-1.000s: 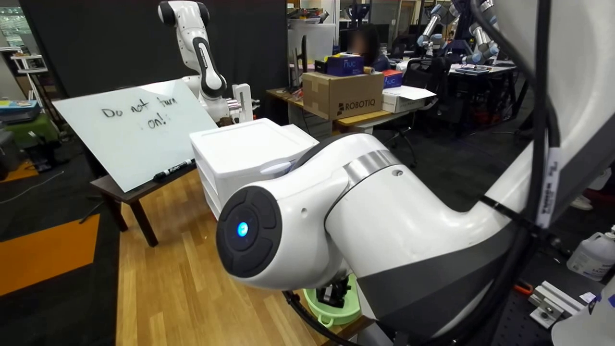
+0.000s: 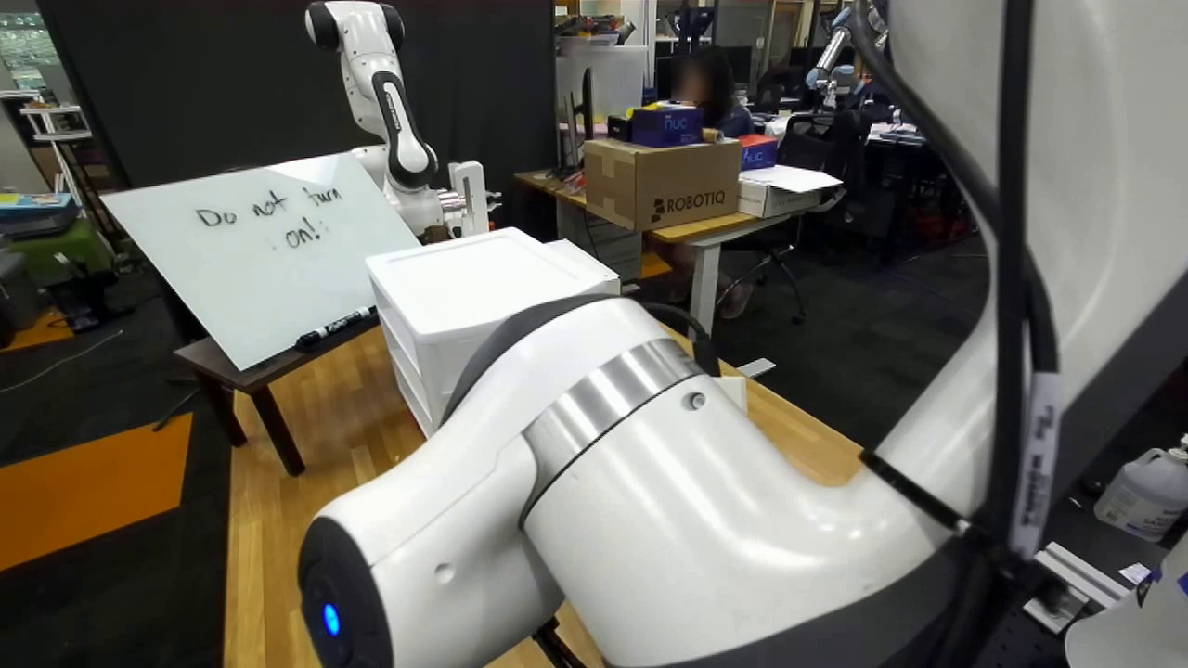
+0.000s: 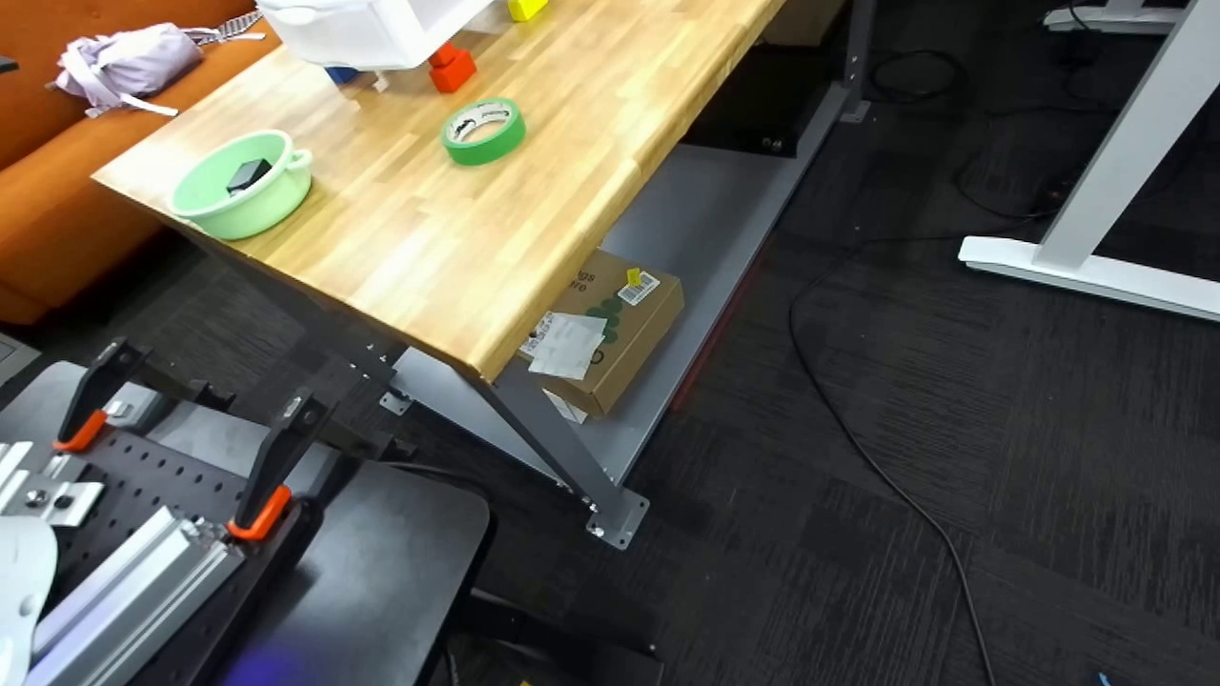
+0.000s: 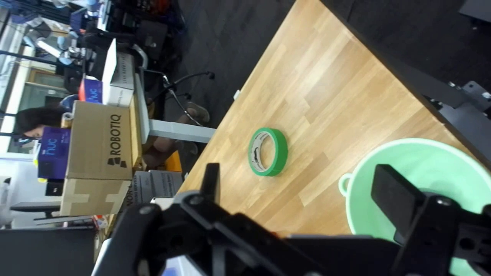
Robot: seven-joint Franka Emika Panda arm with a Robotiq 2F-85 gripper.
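My gripper is open in the wrist view, its black fingers spread wide with nothing held between them. Over the wooden table it hangs, one finger [image 4: 394, 197] showing in front of the pale green bowl [image 4: 361, 195]. A roll of green tape [image 4: 279, 154] rests on the bare wood, in the gap beyond the fingers. In exterior view 2 the same tape [image 3: 498, 147] is right of the bowl [image 3: 295, 189], which has a small dark object [image 3: 248, 175] in it. Exterior view 1 shows the white arm [image 2: 713, 501], but its gripper is hidden.
White drawers [image 2: 490, 284] stand on the table. Red blocks [image 3: 452, 70] and a yellow block [image 3: 526, 10] sit near them. A whiteboard [image 2: 267, 245] leans at the table's left side. Wood around the tape is clear.
The arm has moved left and lower in exterior view 1, its wrist tilting. The gripper and green bowl, visible below it before, are now hidden there.
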